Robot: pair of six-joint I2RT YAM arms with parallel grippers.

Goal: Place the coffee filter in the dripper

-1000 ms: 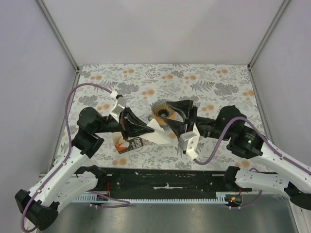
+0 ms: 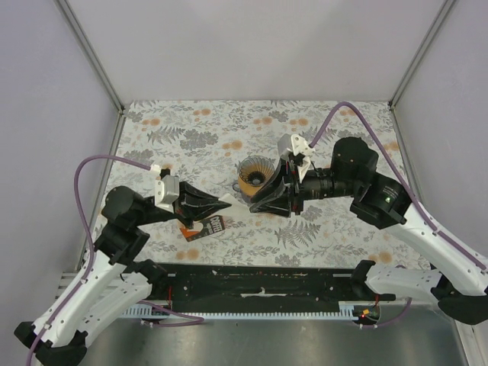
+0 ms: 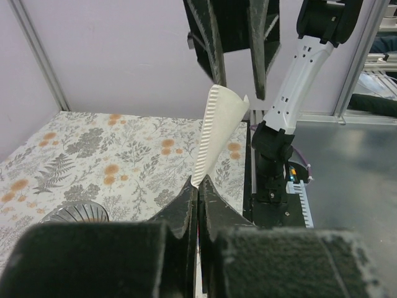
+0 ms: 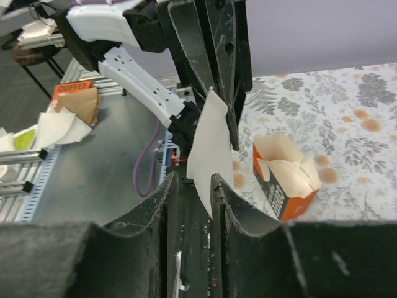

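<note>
A white paper filter is pinched in my shut left gripper, standing upright from its tips; in the right wrist view the filter [image 4: 208, 149] hangs before my right gripper's fingertips. My right gripper is part open, its fingers around the filter's near end or just beside it; whether they touch cannot be told. The amber dripper [image 2: 252, 179] with ribbed top stands on the mat behind both grippers, partly hidden by the right one.
An orange-and-black filter box [image 4: 288, 192] with more filters lies on the floral mat [image 2: 191, 122] at the left, under my left arm. The mat's back is clear; a dark strip runs along its front.
My right gripper has turned and moved left toward the filter in the left gripper, closing in on it. The left gripper has shifted slightly down and left.
</note>
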